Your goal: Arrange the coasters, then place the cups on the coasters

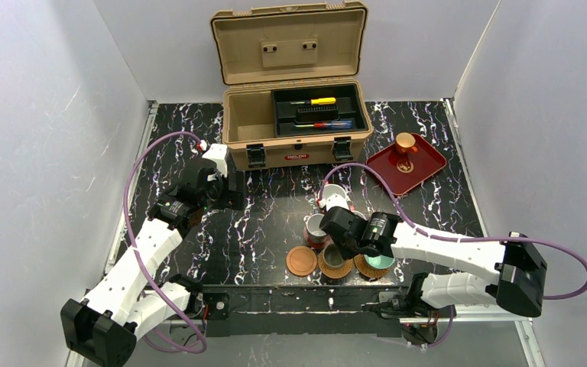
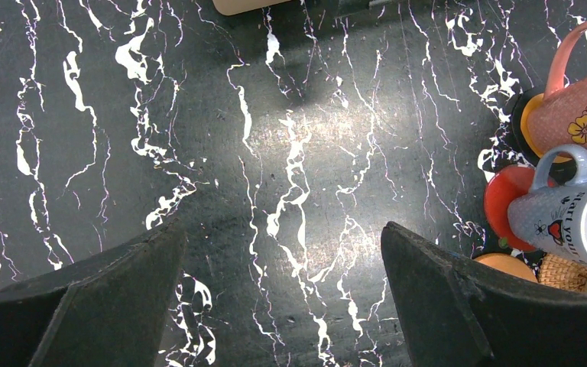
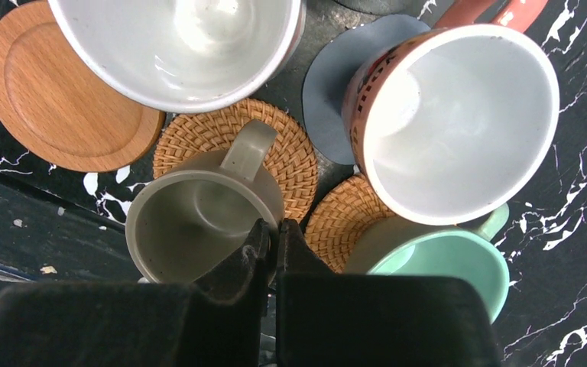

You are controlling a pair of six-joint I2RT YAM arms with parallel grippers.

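A taupe cup [image 3: 187, 222] is just above a woven coaster [image 3: 283, 176]; my right gripper is shut on its rim. A plain wooden coaster [image 3: 61, 92] lies beside it, also visible in the top view [image 1: 301, 260]. A mint cup [image 3: 451, 267] on another woven coaster and two white-lined mugs [image 3: 451, 122] crowd around. In the left wrist view my left gripper is open over bare marble, with nothing between its fingers.
A tan toolbox [image 1: 244, 115] stands open at the back. A red tray [image 1: 420, 168] with an orange cup [image 1: 405, 141] is at the back right. The marble left of the mugs is clear, and the front edge runs just below the coasters.
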